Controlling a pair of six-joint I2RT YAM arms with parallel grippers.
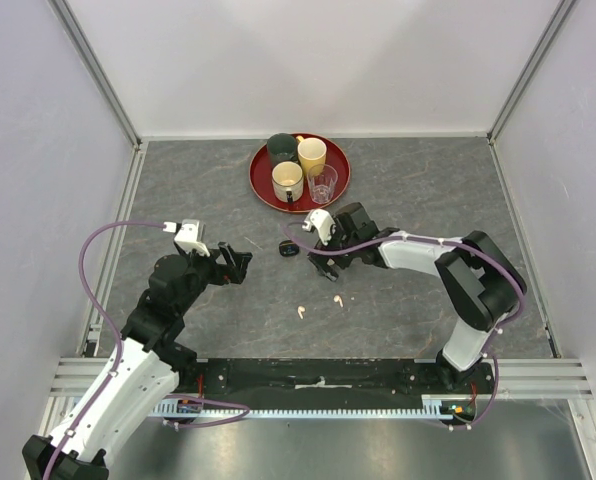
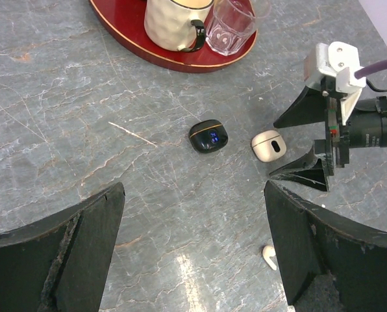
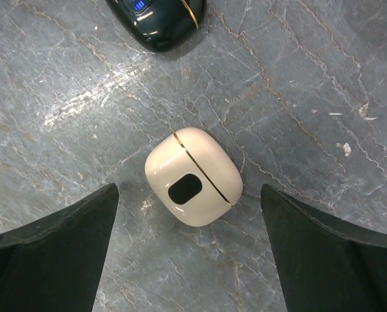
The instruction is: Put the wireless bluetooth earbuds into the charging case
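On the table lies a cream charging case [image 3: 200, 172], its lid seam closed and a dark oval on one face. Over it, my right gripper stands open, with a gap between each finger and the case. The left wrist view also shows that case [image 2: 269, 146] near the tips of my right gripper. Two small pale earbuds [image 1: 300, 312] [image 1: 339, 300] rest toward the table's front; one earbud [image 2: 269, 257] appears beside a left finger. My left gripper is open above bare table.
A black case [image 2: 208, 136] with a lit blue display sits left of the cream one. Behind them, a red tray [image 1: 263, 188] carries mugs and a clear glass [image 1: 322, 183]. A thin pale stick [image 2: 132, 134] lies on the left. The front table area is mostly clear.
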